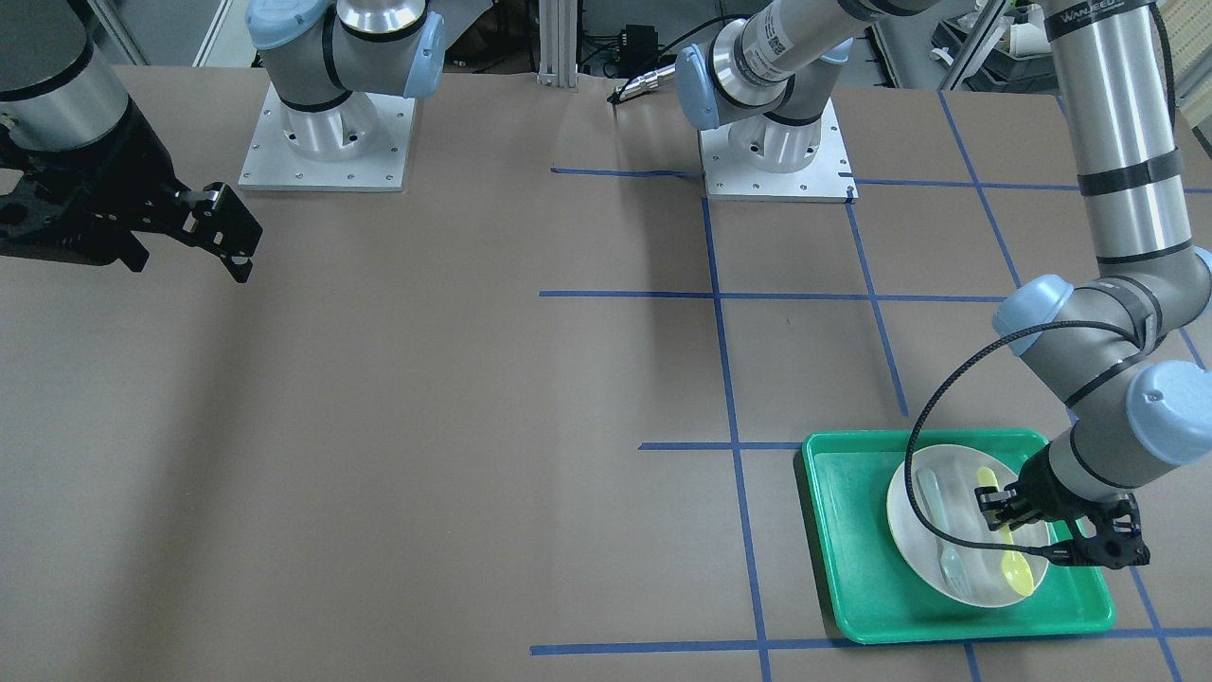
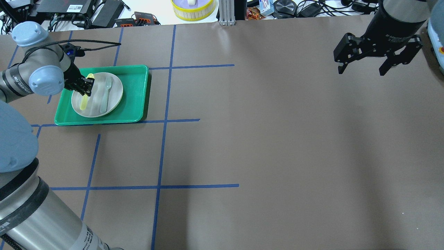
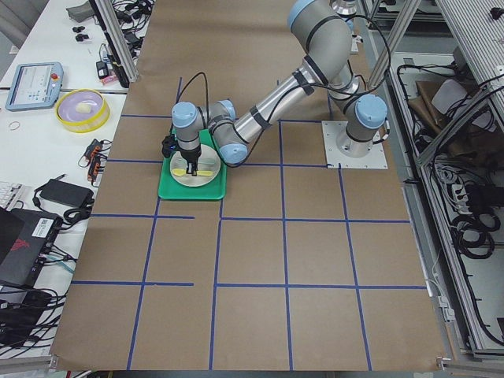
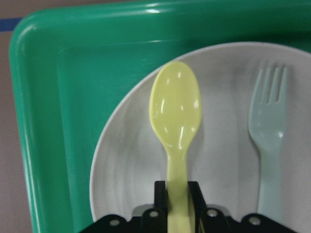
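A green tray (image 1: 841, 568) holds a white plate (image 2: 98, 110) with a pale blue fork (image 4: 269, 145) and a yellow spoon (image 4: 175, 107). My gripper is low over the plate, its two black fingertips on either side of the spoon's handle, shut on it. In the wrist view the spoon's bowl points away from the fingers, left of the fork. In the front view the wrist and cable partly hide the plate and spoon.
Taped grid lines cover the table (image 1: 454, 455), which is clear left of the tray. Other arms stand around it, one black gripper (image 2: 376, 52) hanging at the top right of the top view. Electronics and cables lie beyond the table's edge.
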